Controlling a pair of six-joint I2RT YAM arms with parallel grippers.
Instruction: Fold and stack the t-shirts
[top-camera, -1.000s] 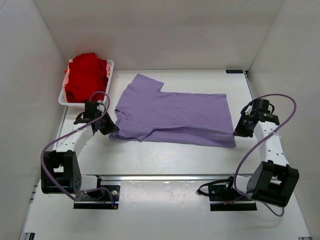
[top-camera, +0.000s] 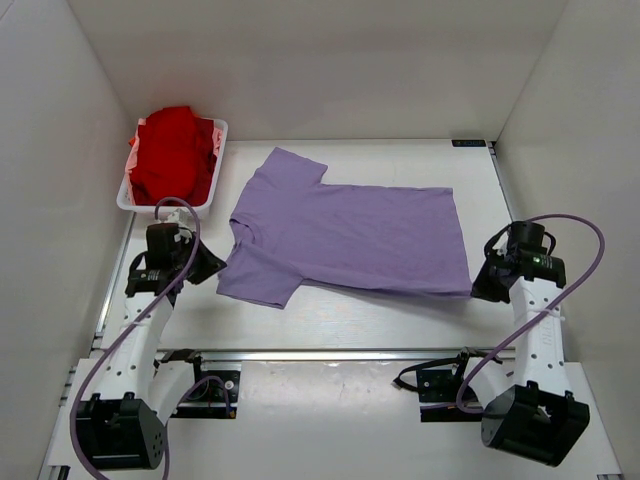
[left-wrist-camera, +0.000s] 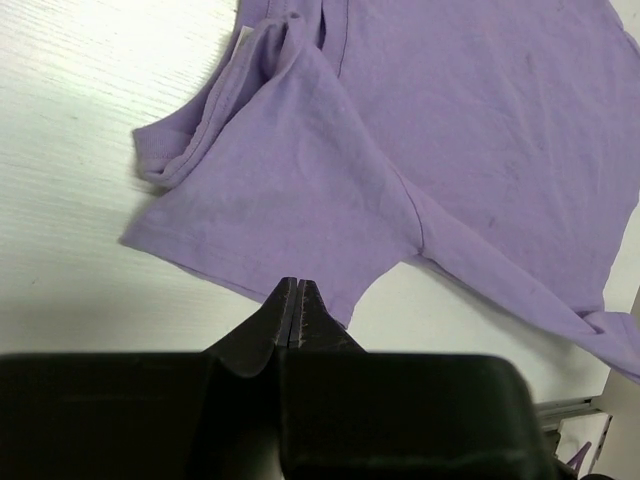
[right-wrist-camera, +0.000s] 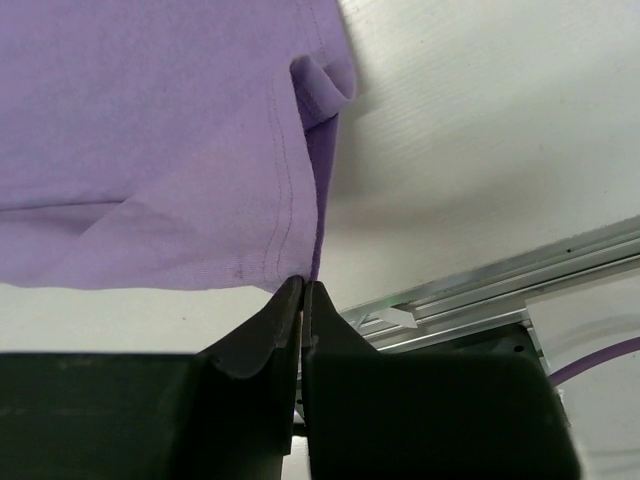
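A purple t shirt (top-camera: 370, 235) lies spread across the table, its near edge raised. My left gripper (top-camera: 223, 265) is at the near-left sleeve; in the left wrist view its closed fingertips meet the edge of that sleeve (left-wrist-camera: 270, 220), which lies out fairly smooth, with a bunched fold beside the collar. At the shirt's near-right hem corner, my right gripper (top-camera: 473, 293) is shut on the cloth. The right wrist view shows the hem (right-wrist-camera: 285, 225) drawn up to a point at those fingertips, with a small curl farther up the side.
A white basket (top-camera: 222, 160) heaped with red cloth (top-camera: 175, 155) stands at the back left, behind my left arm. Bare table (top-camera: 330, 325) shows in front of the shirt, up to the metal rail (top-camera: 340, 355). Walls close in both sides.
My left gripper has moved slightly left and toward the front, and the near-left sleeve has spread out toward the front. My right gripper has shifted slightly forward, pulling the near hem with it.
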